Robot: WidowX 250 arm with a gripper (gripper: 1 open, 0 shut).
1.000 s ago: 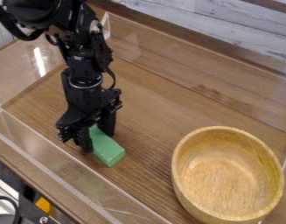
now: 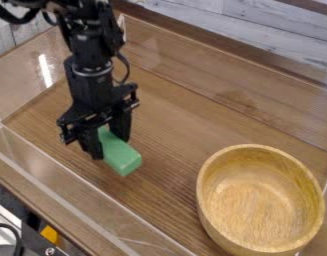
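A green block [image 2: 120,154] hangs in the black gripper [image 2: 107,135] at the left middle of the view. The gripper is shut on it, and its fingers cover the block's upper part. The block is tilted, its lower end toward the front right.
A wooden bowl [image 2: 259,200] sits at the lower right. The wooden surface [image 2: 213,90] is clear behind and right of the gripper. A rail [image 2: 72,190] runs along the front left edge, with cables beyond it.
The gripper and green block have moved up in the view, away from the front edge. The block's lower end is higher than before.
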